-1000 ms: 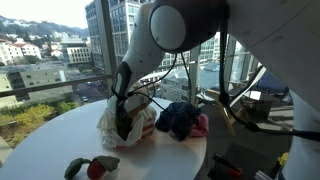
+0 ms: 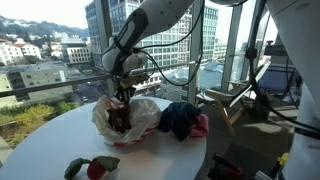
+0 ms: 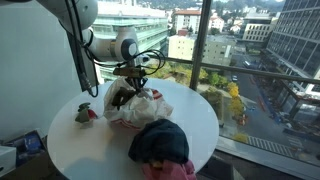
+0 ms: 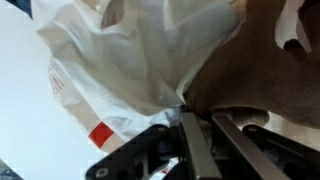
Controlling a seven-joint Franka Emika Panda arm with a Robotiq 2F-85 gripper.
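Note:
A white plastic bag [image 2: 150, 112] with red print sits crumpled on the round white table [image 2: 50, 140]. At its mouth a soft brown item [image 2: 119, 115] hangs partly out, its lower end hidden by the bag. My gripper [image 2: 124, 93] is above the bag, shut on the top of this brown item. In the wrist view the brown fabric [image 4: 250, 75] runs to the fingertips, with white plastic [image 4: 120, 60] close beside them. Whether some of the plastic is also pinched cannot be made out.
A dark blue and pink bundle of cloth [image 2: 182, 120] lies beside the bag. A small red and green item [image 2: 96, 168] rests at the near table edge. Windows [image 3: 260, 60] stand behind the table. Bare tabletop shows left of the bag.
My gripper was low in the bag and has risen, bringing the brown item up into sight. The bag's top has shifted with it; the cloth and the red and green item stayed put.

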